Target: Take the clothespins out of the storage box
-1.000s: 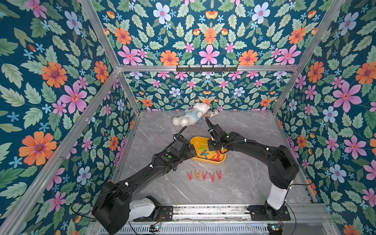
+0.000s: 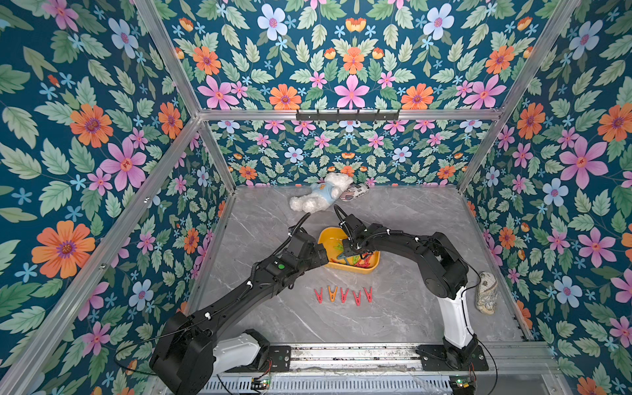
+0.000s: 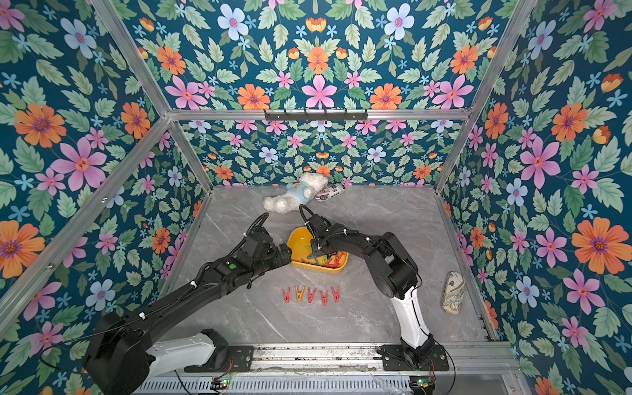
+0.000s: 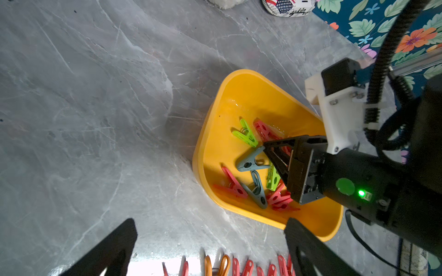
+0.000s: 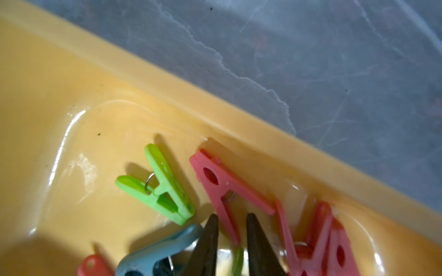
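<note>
The yellow storage box holds several clothespins in green, pink and blue-grey, among them a green one and a pink one. My right gripper is inside the box, fingertips close together at a pink clothespin, with nothing clearly held. In the left wrist view it reaches in from the box's right side. My left gripper stands open at the box's left, with nothing between its fingers. Several pink and orange clothespins lie in a row on the table in front of the box.
A white plush toy lies at the back beside a patterned shoe-like object. A pale shoe is at the right edge. The grey table is clear to the left of the box.
My right arm has shifted leftward over the box, and its elbow has come inward. My left arm has moved only slightly.
</note>
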